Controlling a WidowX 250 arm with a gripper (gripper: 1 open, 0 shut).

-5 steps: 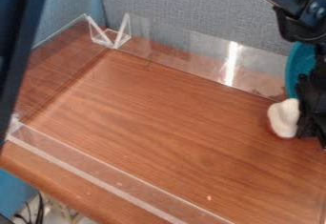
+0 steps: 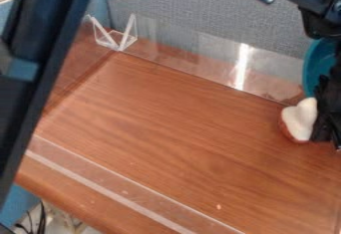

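A white object with a reddish lower edge sits on the wooden surface at the right. The black gripper is at the right edge, right beside it, partly cut off by the frame. Whether its fingers are open or closed on the object cannot be made out. A blue round container stands behind them, mostly hidden by the arm.
The wooden tabletop is bare across the middle and left. A clear barrier with a white corner bracket runs along the back. A dark arm crosses the top and left of the view.
The dark arm part at the left has shifted rightward compared with a second ago. The gripper and white object have barely moved.
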